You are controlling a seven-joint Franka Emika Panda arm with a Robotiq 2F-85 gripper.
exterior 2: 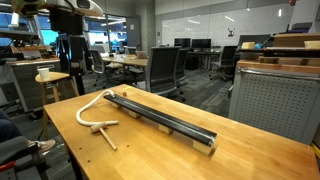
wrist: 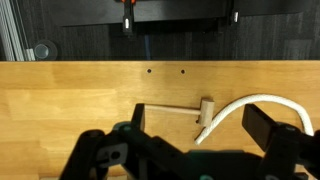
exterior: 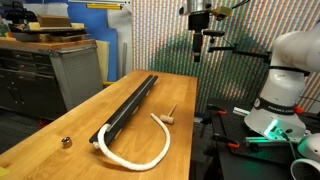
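Note:
My gripper is open, its two black fingers wide apart with nothing between them. It hangs well above the table's near right part, pointing down, as exterior view 1 shows the gripper (exterior: 197, 58). Below it in the wrist view lies a small wooden mallet (wrist: 207, 110), its thin handle stretching left. The mallet (exterior: 167, 119) lies flat on the tabletop. A curved white rope (wrist: 268, 98) lies beside the mallet head; in exterior view 1 the rope (exterior: 138, 164) bends round the near end of a long black rail (exterior: 127, 107).
The wooden table (exterior 2: 255, 150) is largely bare beyond the rail. A small round metal object (exterior: 66, 142) sits on its left part. Cabinets (exterior: 40, 80) line the far left, and a stool (exterior 2: 50, 76) and chairs stand behind the table.

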